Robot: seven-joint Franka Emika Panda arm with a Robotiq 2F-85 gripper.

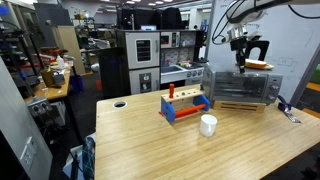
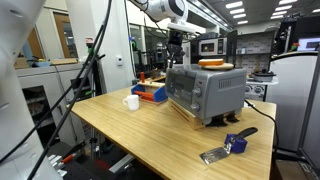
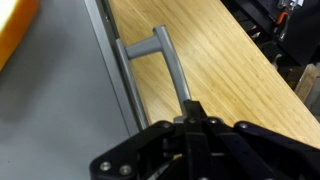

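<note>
A silver toaster oven [image 1: 238, 86] stands on a wooden stand at the back right of the table. In the wrist view, its handle [image 3: 172, 62] runs along the oven's front edge toward my fingertips. My gripper is shut at the handle's near end, and nothing shows clearly between its fingers. The exterior view has the gripper [image 1: 241, 69] at the top front of the oven. Whether the fingers touch the handle cannot be told. From the other side, the oven [image 2: 215, 92] appears with its door visible.
An orange item [image 2: 214, 62] lies on the oven's top. A white mug [image 1: 208, 125] and a blue-edged rack [image 1: 184, 103] stand left of the oven. To its right are a purple object [image 2: 236, 144] and a metal spatula [image 2: 215, 155]. The table's front is clear.
</note>
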